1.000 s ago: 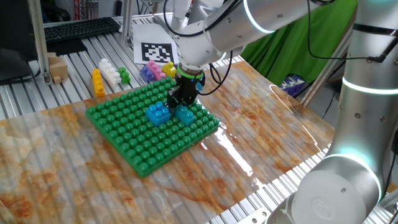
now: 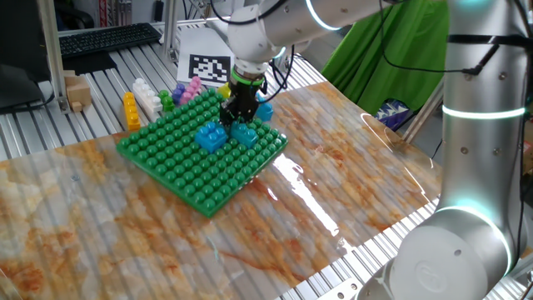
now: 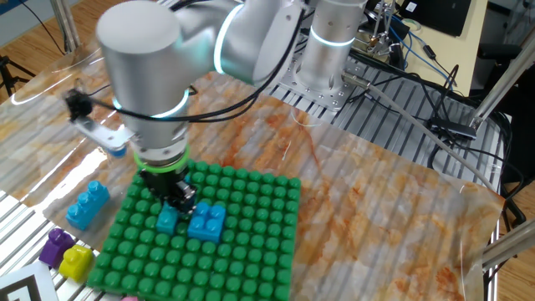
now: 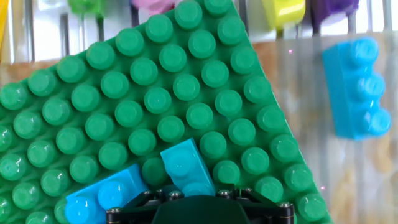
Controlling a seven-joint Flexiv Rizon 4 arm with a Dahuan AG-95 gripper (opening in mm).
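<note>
A green studded baseplate (image 2: 187,167) lies on the marbled sheet. Two blue bricks are on it near its middle: a square-looking one (image 3: 206,223) and, beside it, a smaller-looking one (image 4: 186,165). My gripper (image 2: 231,125) is low over the plate, right at the smaller brick. The wrist view shows the gripper's black parts (image 4: 198,208) covering that brick's near end. The fingertips are hidden there, so whether they are closed around the brick does not show. In the second exterior view the dark fingers (image 3: 182,197) reach down just above both bricks.
Off the plate's edge lies a longer blue brick (image 4: 356,87). Yellow (image 3: 77,262) and purple (image 3: 56,247) bricks sit near it. Orange (image 2: 131,111), white (image 2: 147,97) and other bricks line the plate's far side. Marbled sheet in front of the plate is clear.
The baseplate has turned and its front corner has shifted right and away from exterior view 1. My gripper and the smaller blue brick have moved together toward the far side.
</note>
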